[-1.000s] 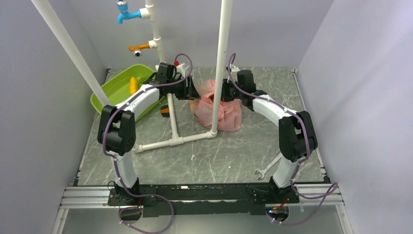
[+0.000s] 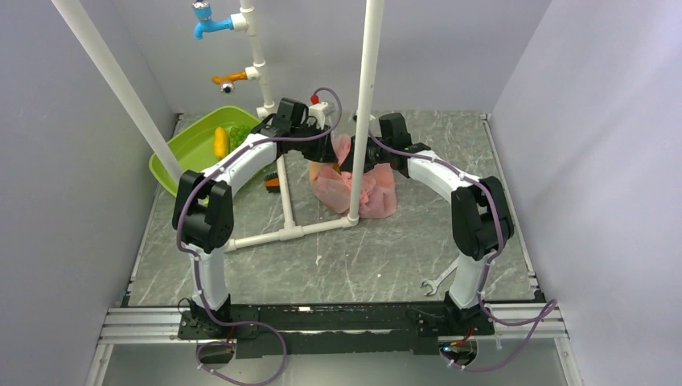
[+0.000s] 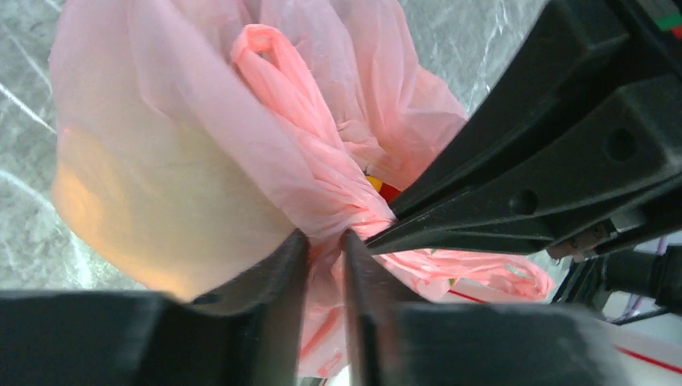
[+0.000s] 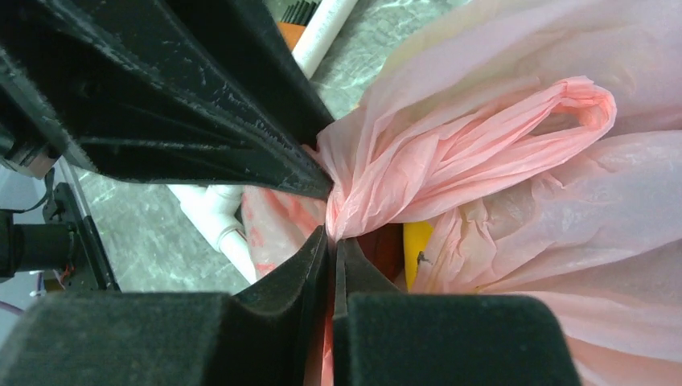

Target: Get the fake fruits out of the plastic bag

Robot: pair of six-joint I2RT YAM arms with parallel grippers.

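In the top view the pink plastic bag (image 2: 380,199) rests partly behind an upright white pipe, with both arms meeting over it. My right gripper is shut on a gathered edge of the bag near its looped handle. Around a pink fold, my left gripper stands part open, a gap showing between its blurred fingers; the right gripper's tips touch the bag right beside it. Something yellow (image 4: 416,248) shows through the bag's opening; other contents are mostly hidden. A yellow fruit (image 2: 221,142) and green grapes (image 2: 239,135) are inside the green basin (image 2: 170,161).
White pipes (image 2: 291,232) run along the table and rise in front of the bag. A black-and-orange brush (image 2: 273,183) sits left of the bag, and a wrench (image 2: 438,277) lies at front right. The right side of the table is clear except for the wrench.
Both grippers have come closer together over the bag's top. The left arm has moved right onto the bag; the right gripper has moved left and taken hold of its edge.
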